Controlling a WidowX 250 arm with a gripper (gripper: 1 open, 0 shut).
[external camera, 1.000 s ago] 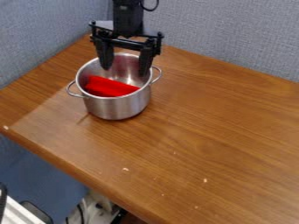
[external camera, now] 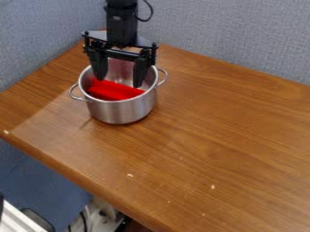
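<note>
A steel pot (external camera: pixel 118 110) with two side handles stands on the wooden table near its left part. Inside it lies a red cylindrical object (external camera: pixel 111 91), partly hidden by the pot's wall. My black gripper (external camera: pixel 119 72) hangs over the pot, its open fingers reaching down into the top of it, above and just behind the red object, with nothing seen held between them.
The wooden table (external camera: pixel 230 136) is clear to the right and front of the pot. Grey padded walls (external camera: pixel 242 32) stand behind and at the left. Past the left edge are a blue floor area and some cables.
My gripper has moved lower into the pot over the last second. The pot and red object look unmoved.
</note>
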